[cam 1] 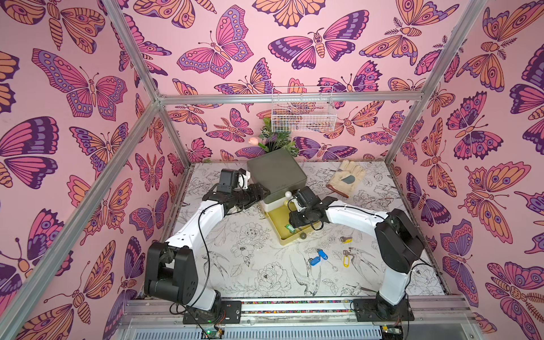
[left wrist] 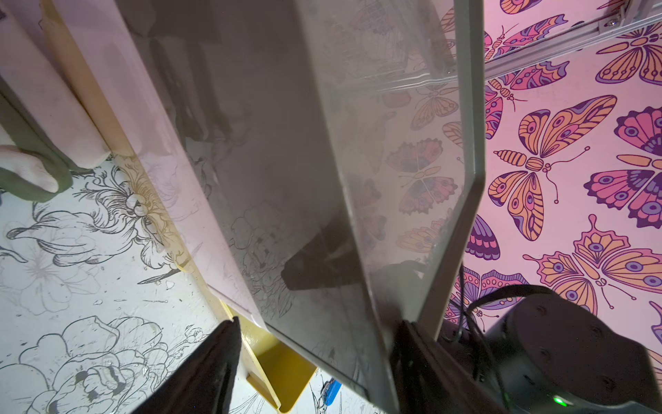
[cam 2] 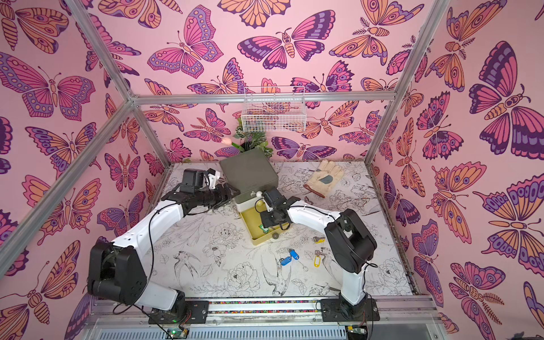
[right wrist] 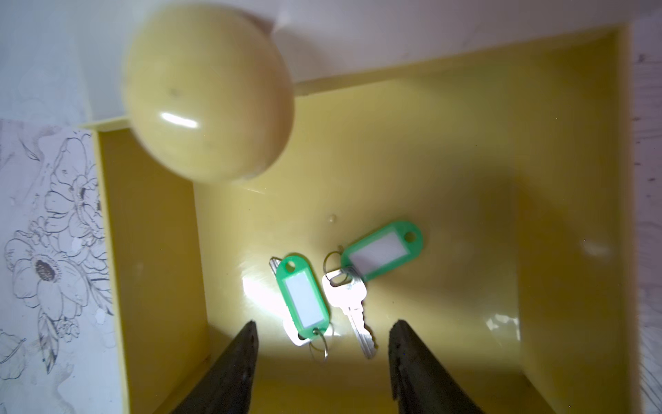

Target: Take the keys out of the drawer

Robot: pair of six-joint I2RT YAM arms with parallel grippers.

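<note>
The grey-lidded drawer box [cam 1: 276, 172] stands at the back centre, its yellow drawer [cam 1: 274, 223] pulled out. My left gripper is at the box's left front, fingers either side of a corner; whether they grip it cannot be told. My right gripper hangs open over the drawer. Below it lie two keys with green tags, one tag [right wrist: 303, 300] at left, the other [right wrist: 379, 252] beside a key [right wrist: 348, 296]. The box's pale round knob [right wrist: 207, 89] is on its front, above the open drawer.
Blue tags [cam 1: 314, 260] and yellow tags [cam 1: 345, 260] lie on the table right of front centre. A glove [cam 1: 346, 178] lies back right; a plant [cam 1: 272, 136] stands behind the box.
</note>
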